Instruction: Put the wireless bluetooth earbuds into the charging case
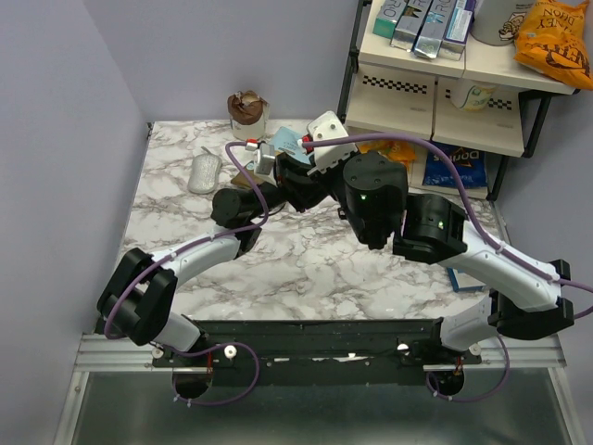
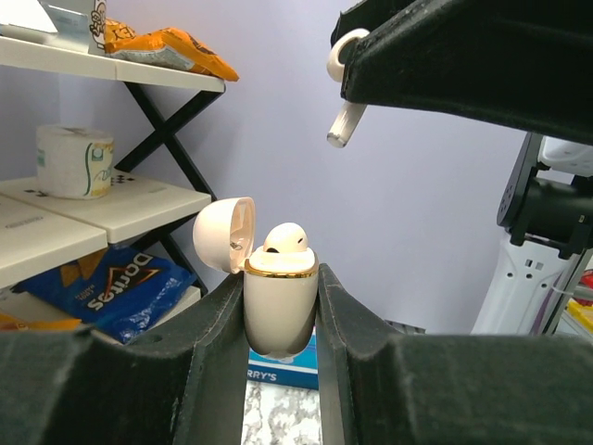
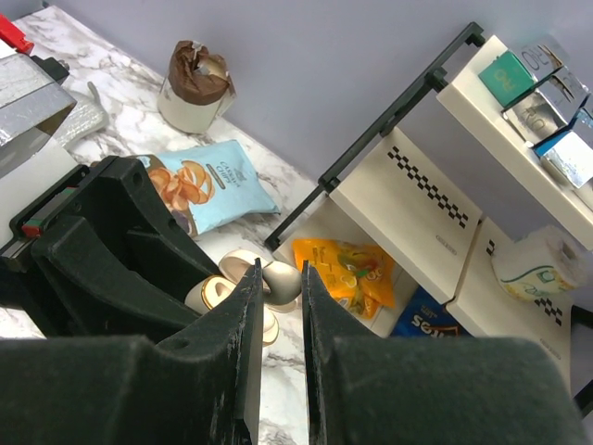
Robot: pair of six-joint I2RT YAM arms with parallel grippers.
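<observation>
The pale pink charging case (image 2: 278,311), upright with its lid (image 2: 222,232) swung open, is clamped between the fingers of my left gripper. One white earbud (image 2: 287,238) pokes out of the case top. Above and to the right in the left wrist view, another earbud (image 2: 346,120) hangs stem down from my right gripper, apart from the case. The right wrist view shows that earbud's rounded head (image 3: 282,280) pinched in my right gripper, with the case (image 3: 220,290) behind it to the left. From the top, the arms hide both earbuds and case.
A shelf rack (image 1: 394,97) with boxes and snack bags stands at the back right. On the table are a chip bag (image 3: 213,181), a brown-topped container (image 1: 247,113) and a pale grey mouse-shaped item (image 1: 205,173). The front-middle marble tabletop (image 1: 306,283) is clear.
</observation>
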